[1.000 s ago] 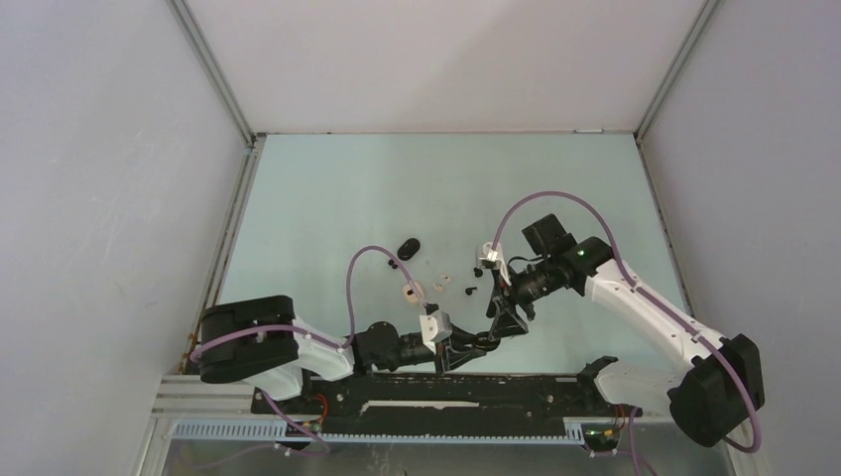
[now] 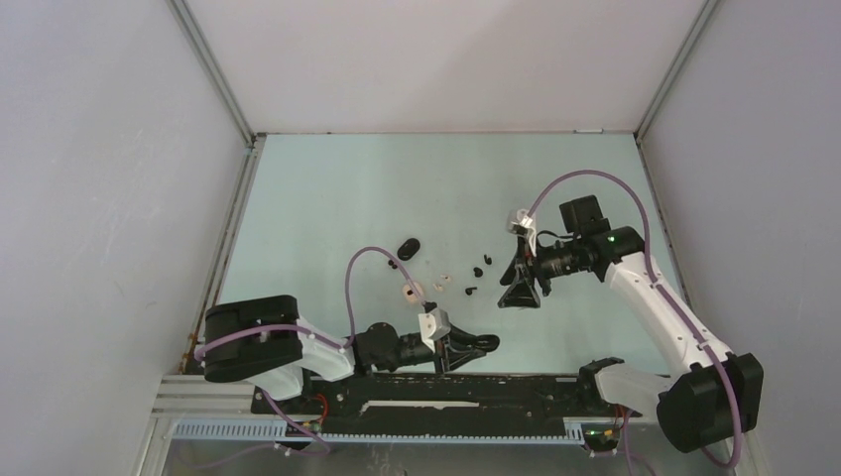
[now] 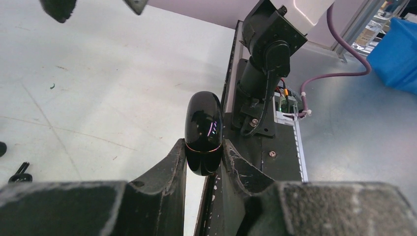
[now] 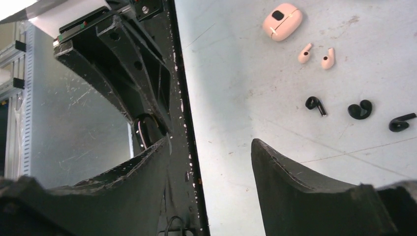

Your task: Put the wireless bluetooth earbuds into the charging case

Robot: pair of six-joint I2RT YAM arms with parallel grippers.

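Note:
My left gripper is shut on a glossy black charging case [image 3: 203, 118], upright in the left wrist view and near the table's front edge in the top view; its lid looks closed. My right gripper stands open and empty, up and right of the case in the top view. Loose black earbuds [image 4: 360, 110] and two pink earbuds [image 4: 327, 60] lie on the table, with a pink case [image 4: 282, 22] beside the pink pair.
Another black case [image 2: 409, 248] lies mid-table. The back of the table [image 2: 377, 169] is clear. The front rail and arm bases border the near edge.
My right gripper has moved up and right, away from the case in my left gripper, which stays roughly in place.

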